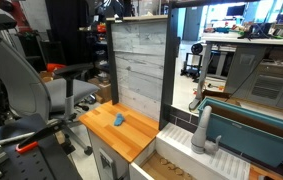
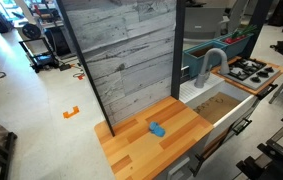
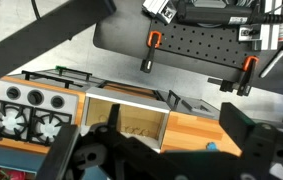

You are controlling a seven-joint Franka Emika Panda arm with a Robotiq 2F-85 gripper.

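Note:
A small blue object point(image 1: 119, 119) lies by itself on the wooden counter point(image 1: 133, 136), and the second exterior view shows the same blue object point(image 2: 157, 129) near the counter's middle. Along the wrist view's lower edge only a bit of the blue object point(image 3: 212, 147) peeks out beside a dark shape. My gripper is open, its black fingers spread wide with the sink and wooden counter visible between them. In the first exterior view the gripper point(image 1: 76, 97) is at the left, clear of the counter and apart from the blue object.
Beside the counter is a white sink point(image 2: 203, 98) with a wood-coloured bottom and a grey faucet point(image 1: 201, 127). A stove point(image 3: 31, 115) lies beyond it. Grey wooden panels point(image 1: 139, 65) stand behind the counter as a wall. Dark shapes cover part of the wrist view's lower edge.

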